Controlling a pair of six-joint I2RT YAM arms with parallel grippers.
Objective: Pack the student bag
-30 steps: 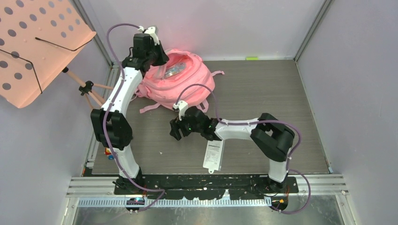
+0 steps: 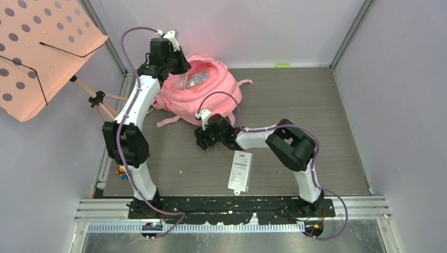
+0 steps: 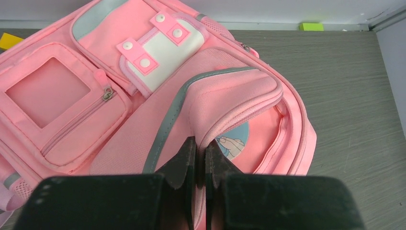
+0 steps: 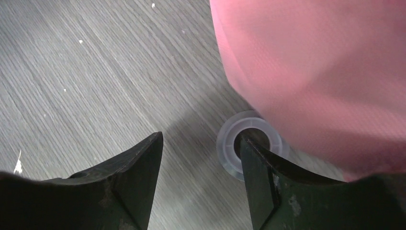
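The pink backpack lies at the back centre-left, its main compartment open. My left gripper is shut on a fold of the bag's opening, holding it raised. My right gripper is low over the floor at the bag's front, part open, with nothing between its fingers. Just at its right finger a translucent ring-shaped object lies on the floor, partly under the overhanging pink fabric; what it belongs to cannot be told.
A white labelled packet lies at the front centre. Small colourful objects lie at the front left, partly behind the left arm. A pink perforated stand is at upper left. The floor's right side is clear.
My right gripper has moved toward the backpack, its arm shifting back and leftward at the elbow, uncovering more of the white packet. The left arm and bag look unchanged.
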